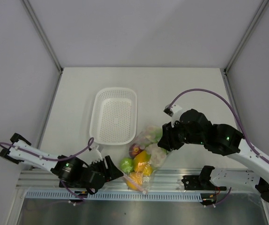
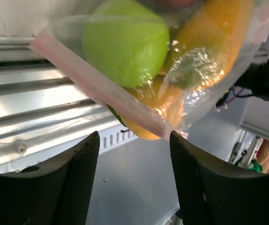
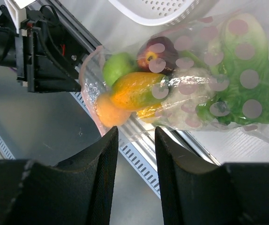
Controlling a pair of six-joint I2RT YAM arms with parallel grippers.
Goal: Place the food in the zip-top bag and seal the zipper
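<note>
The zip top bag [image 3: 205, 89] lies filled at the table's front: green apple [image 3: 118, 68], red fruit [image 3: 155, 54], mango [image 3: 132, 89], orange fruit [image 3: 106, 110] and leafy greens [image 3: 247, 93]. Its pink zipper strip [image 2: 101, 91] runs along the end near my left gripper, which is part open with nothing between its fingers, just beside the strip. My right gripper [image 1: 167, 140] is over the right part of the bag; in its wrist view the fingertips [image 3: 110, 137] stand apart above the bag's near edge, holding nothing.
An empty white basket [image 1: 113, 115] stands behind the bag. A metal rail [image 2: 26, 103] runs along the table's front edge under the bag's end. The back and right of the table are clear.
</note>
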